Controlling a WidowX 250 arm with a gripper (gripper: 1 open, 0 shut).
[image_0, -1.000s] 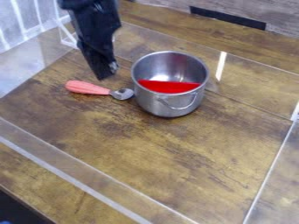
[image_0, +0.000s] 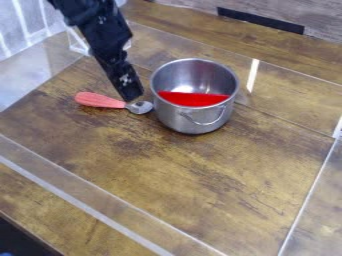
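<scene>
My black gripper (image_0: 126, 86) hangs open just above a spoon with a pink handle (image_0: 99, 100), its fingertips near the middle of the spoon. The spoon's metal bowl (image_0: 139, 107) lies on the wooden table just left of a steel pot (image_0: 198, 112), which has red inside and a wire handle on its front side.
The wooden table (image_0: 160, 180) is clear in front and to the right. Clear panels or strips run along its left and right sides. A dark edge is at the back right.
My gripper has come down and forward from the back left to just over the spoon. The spoon and pot have stayed where they were.
</scene>
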